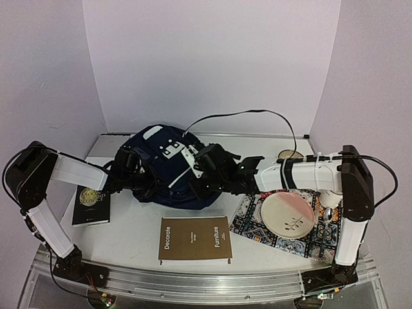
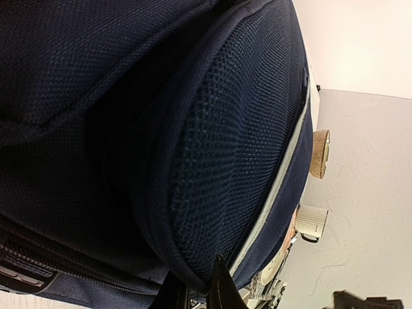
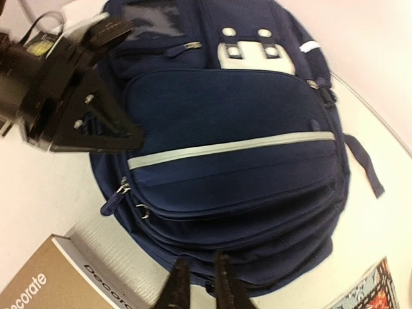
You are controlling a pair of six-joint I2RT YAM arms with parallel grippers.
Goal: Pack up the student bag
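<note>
The navy backpack lies on the table, its pale reflective strip and white patch facing up. My left gripper is shut on the fabric edge of the bag's left side. A zipper pull hangs loose by the left end of that strip. My right gripper hovers over the bag's lower part, its fingers slightly apart with nothing held between them. A brown book lies in front of the bag. A black book rests on the left.
To the right, a patterned mat carries a round plate. A white cup and a bowl stand near the right arm, partly covered by it. Bare table shows between the brown book and the black book.
</note>
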